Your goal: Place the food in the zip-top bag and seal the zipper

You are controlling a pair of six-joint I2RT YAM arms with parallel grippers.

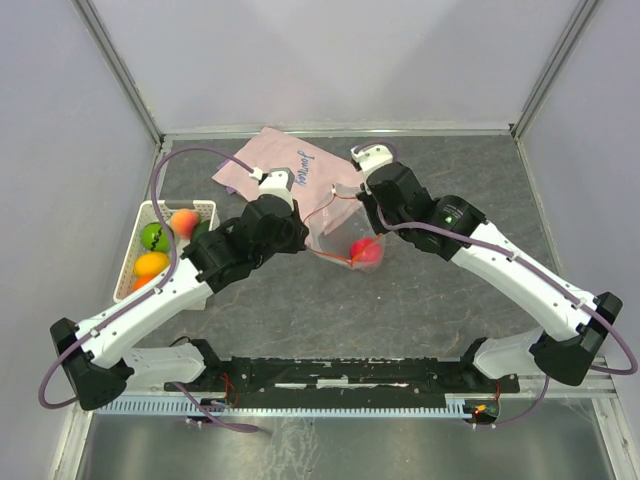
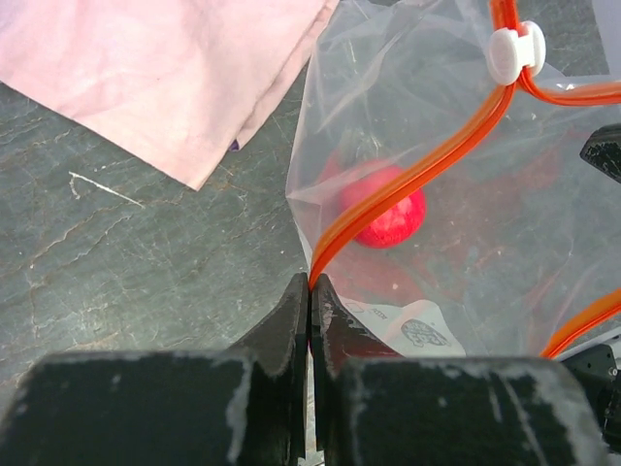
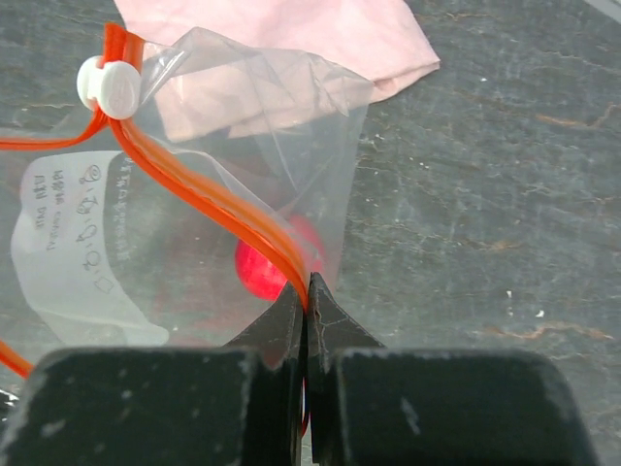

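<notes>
Between my two arms hangs a clear zip top bag (image 1: 335,238) with orange zipper edges, its mouth spread wide. A round red food item (image 1: 366,251) lies inside it, seen through the plastic in both wrist views. My left gripper is shut on the bag's orange edge at one side. On the opposite side my right gripper is shut on the other end of that edge, which runs in between its fingertips. A white slider (image 2: 516,52) sits on the zipper at the far side of the mouth.
A white basket (image 1: 128,262) at the left holds several fruits, including a peach (image 1: 184,222) and a green one (image 1: 155,237). Behind the bag lies a pink cloth (image 1: 275,160) with writing. The grey table is clear at right and front.
</notes>
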